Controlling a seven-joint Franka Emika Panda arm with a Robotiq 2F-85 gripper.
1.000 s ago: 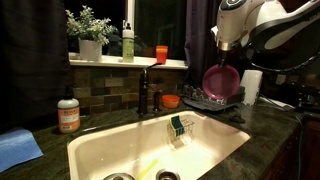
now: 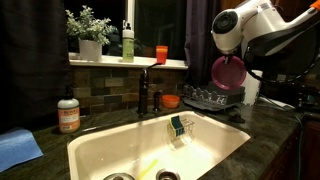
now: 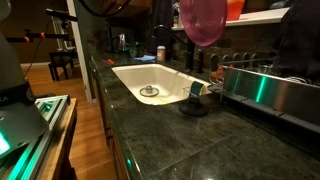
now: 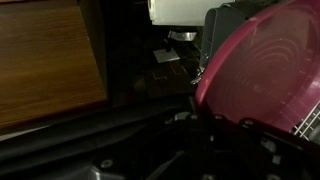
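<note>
A pink, round plate or shallow bowl (image 2: 228, 73) hangs tilted in the air near the sink's right end, over the counter by the dish rack. My gripper is shut on its rim; in the wrist view the pink disc spreads from the fingers toward the upper right. The second exterior view shows the pink disc (image 3: 205, 20) at the top edge, well above the dark counter. There the gripper itself is out of sight.
A metal dish rack (image 3: 255, 88) stands on the counter behind. The white sink (image 2: 120, 150) holds a small wire caddy (image 2: 181, 128). An orange bowl (image 2: 171, 101), a faucet (image 2: 144, 92) and a soap bottle (image 2: 68, 112) stand along the back. The front counter (image 3: 200, 145) is clear.
The sink and the things around it look unchanged.
</note>
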